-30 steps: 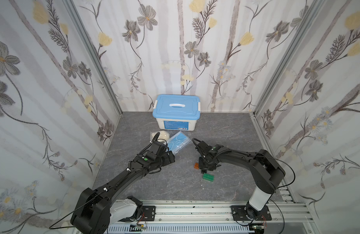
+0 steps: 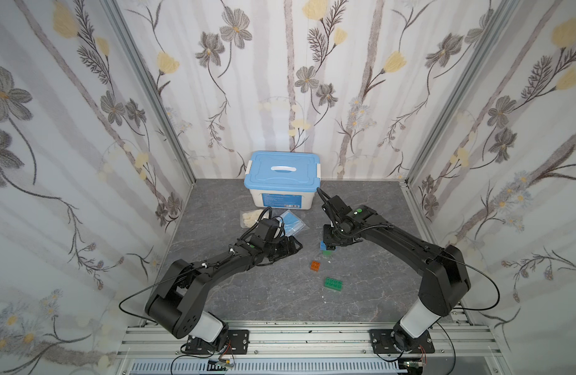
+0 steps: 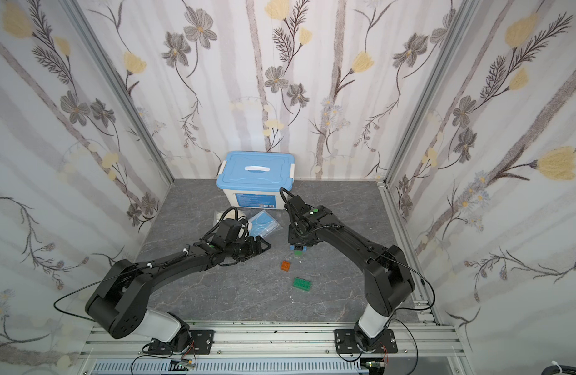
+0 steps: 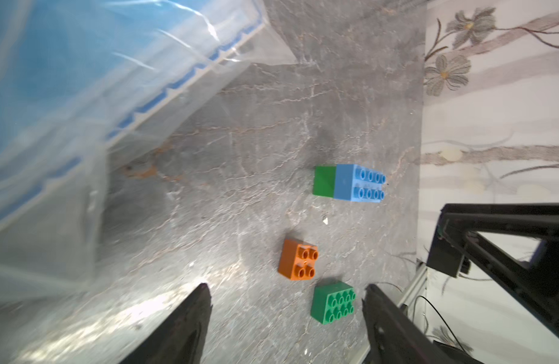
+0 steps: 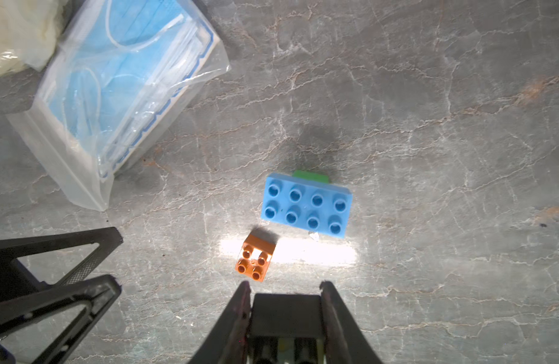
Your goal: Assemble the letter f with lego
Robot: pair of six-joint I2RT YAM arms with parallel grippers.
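A blue brick (image 5: pixel 306 206) with a green brick (image 5: pixel 311 175) under it lies on the table. An orange brick (image 5: pixel 255 256) and a separate green brick (image 4: pixel 333 302) lie nearer the front. My right gripper is above and in front of the blue brick, shut on a dark block, its details hard to tell. My left gripper hangs left of the bricks by the mask bag, its blurred fingers apart with nothing visible between them.
A lidded box (image 2: pixel 281 178) stands at the back. A bag of masks (image 5: pixel 122 97) and a cream packet (image 5: pixel 18 30) lie before it. The table (image 5: pixel 449 254) is clear to the right.
My right gripper has moved back and up from near the front green brick. My left gripper has moved right, toward the middle. The blue brick shows now under the right gripper.
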